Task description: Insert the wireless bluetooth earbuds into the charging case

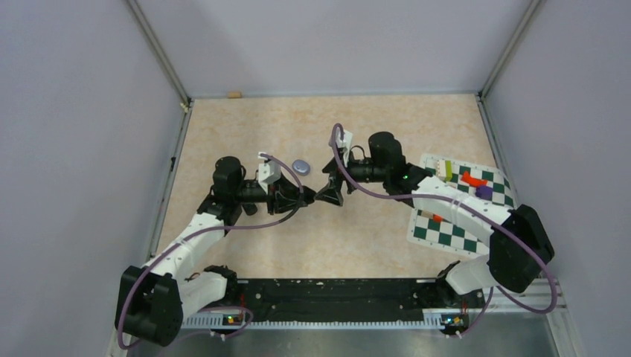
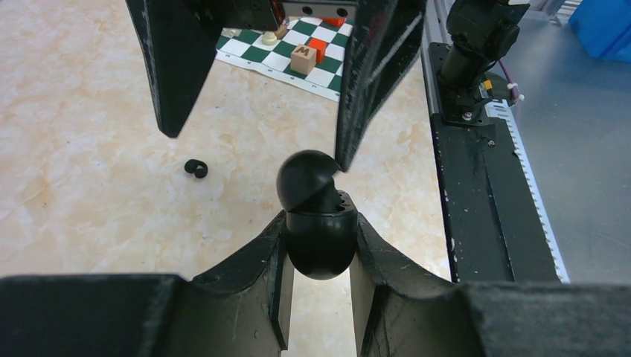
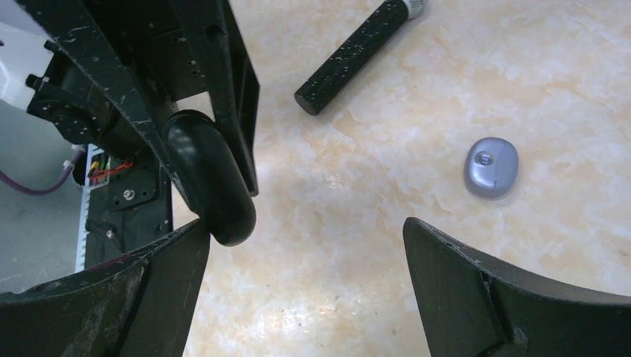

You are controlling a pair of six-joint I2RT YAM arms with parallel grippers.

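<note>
A glossy black charging case point(image 2: 321, 245) is gripped upright between the fingers of my left gripper point(image 1: 308, 195), which is shut on it. Its rounded lid point(image 2: 301, 178) stands partly raised, and the inside is mostly out of sight. My right gripper is open with nothing between its fingers. One right fingertip point(image 2: 346, 152) is at the lid's edge, seemingly touching it; the other stands well off to the side. On the table beyond lies a small black piece point(image 2: 196, 168) that looks like an earbud. No second earbud can be made out.
A grey-blue oval object point(image 3: 492, 167) lies on the table behind the grippers. A dark cylinder point(image 3: 350, 59) rests near the left arm. On the right a green-and-white checkered board point(image 1: 439, 236) bears several blocks. The table's front middle is clear.
</note>
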